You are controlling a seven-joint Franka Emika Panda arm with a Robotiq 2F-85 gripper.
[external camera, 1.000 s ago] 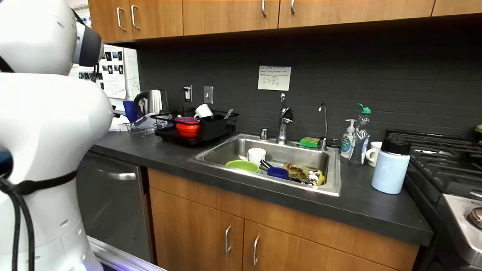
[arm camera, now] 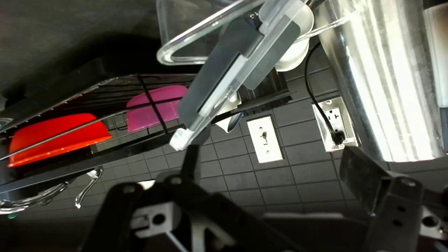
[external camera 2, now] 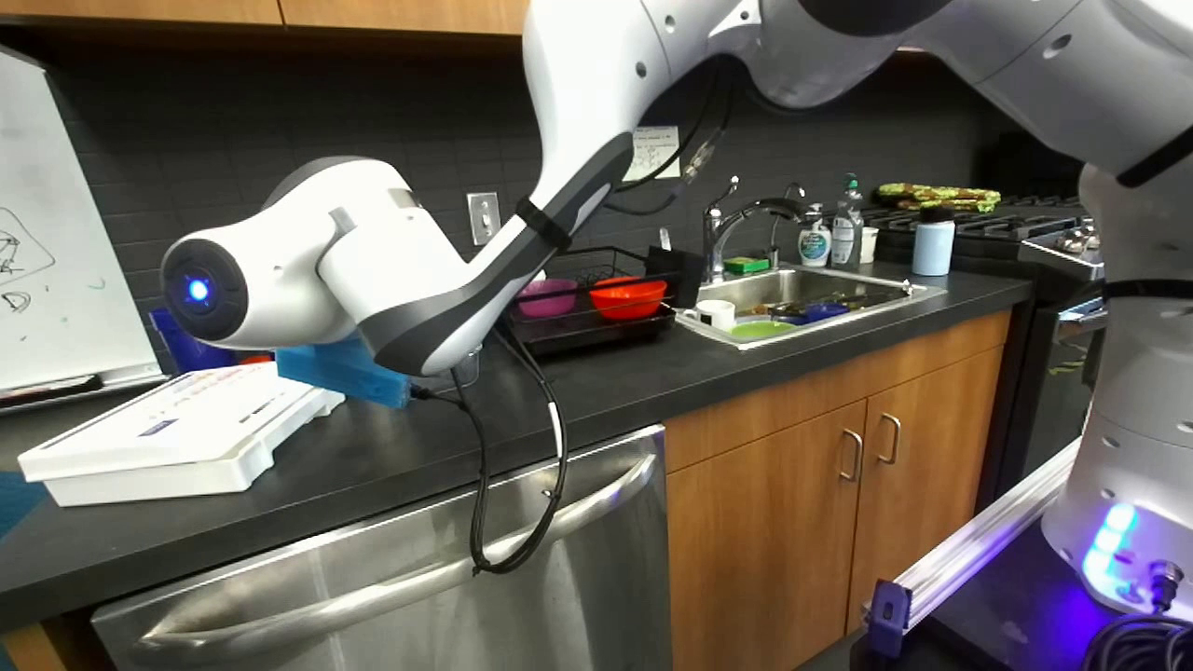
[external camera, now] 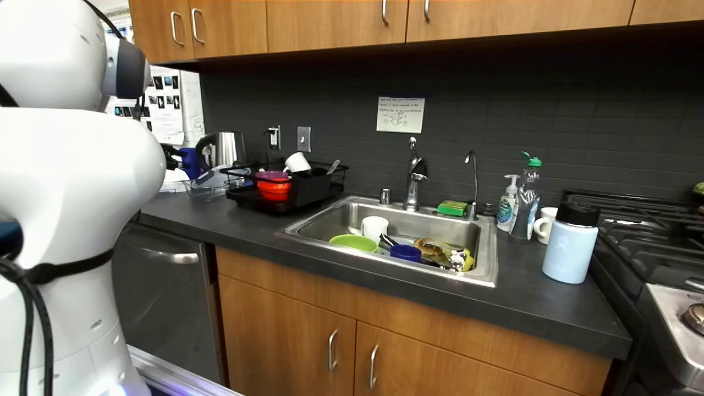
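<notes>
In the wrist view my gripper stands open, its two dark fingers wide apart with only the tiled wall and outlets seen between them. Beyond the fingers, at the right, is a shiny steel kettle (arm camera: 382, 79). A clear plastic container (arm camera: 184, 54) and a clear lid with grey flaps (arm camera: 210, 79) lie across the upper middle. Exterior view 1 catches the dark gripper (external camera: 176, 158) at the left, beside a blue object (external camera: 192, 162) and the kettle (external camera: 230, 149). The arm hides the gripper in exterior view 2.
A black dish rack (external camera: 310, 188) holds a red bowl (external camera 2: 628, 298) and a pink bowl (external camera 2: 548, 298). Right of it is the sink (external camera: 488, 251) with dishes. A white box (external camera 2: 168, 447) lies on the left counter. The counter before the rack is clear.
In exterior view 1 the dark gripper has come out from behind the arm, now showing left of the kettle. The upper arm has shifted slightly. Objects on the counter look unmoved.
</notes>
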